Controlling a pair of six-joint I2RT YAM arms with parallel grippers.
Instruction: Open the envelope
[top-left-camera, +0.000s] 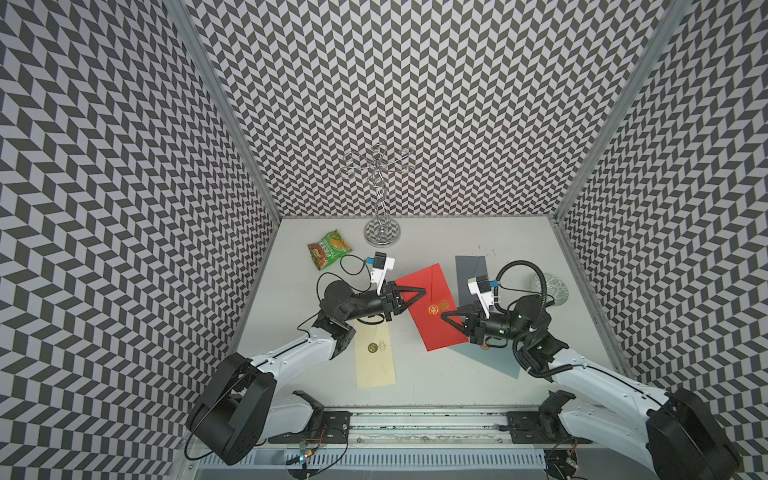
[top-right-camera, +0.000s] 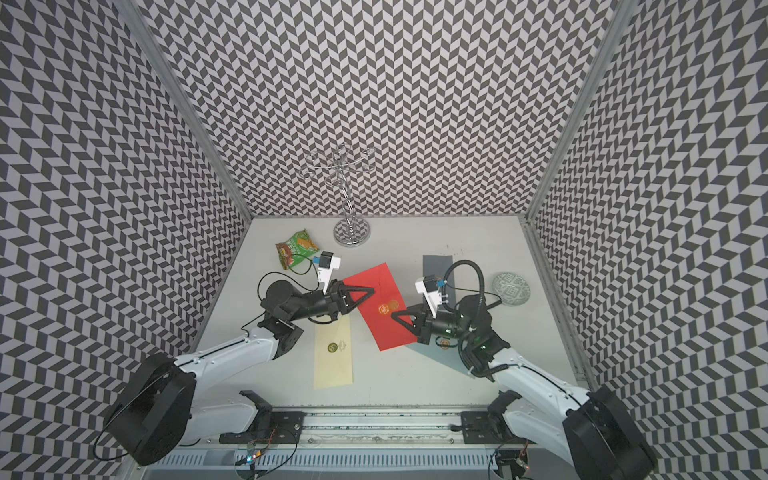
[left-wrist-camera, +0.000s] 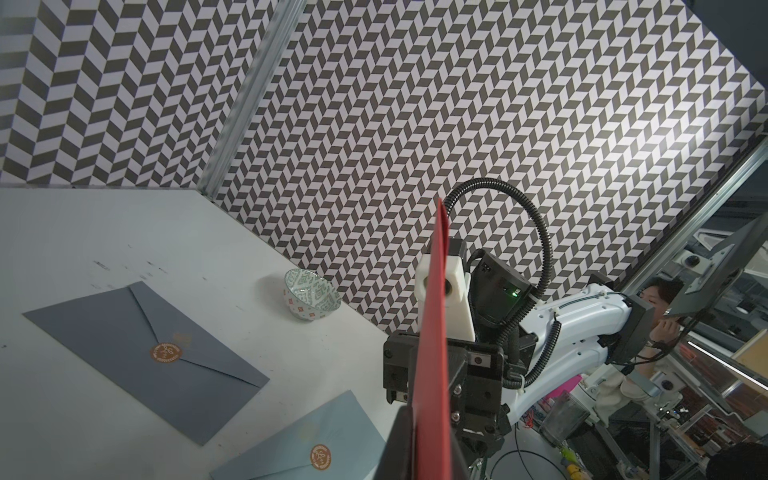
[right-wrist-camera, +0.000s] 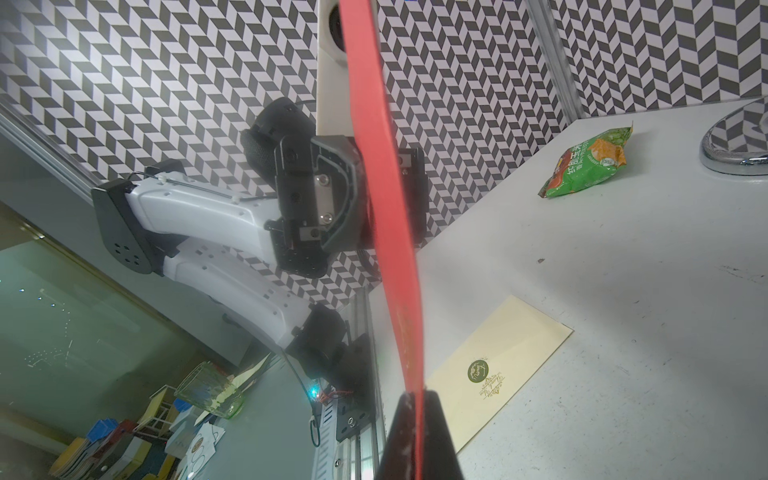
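A red envelope with gold emblems and a creased flap is held upright above the table between both arms. My left gripper is shut on its upper left part. My right gripper is shut on its lower right part. In both wrist views the envelope appears edge-on as a thin red strip running up from the fingertips. From the top views its flap appears to lie against the body; I cannot tell whether it is sealed.
A dark envelope, a pale blue envelope, a cream envelope, a green snack bag, a bowl and a chrome stand are on the table. The back right is mostly clear.
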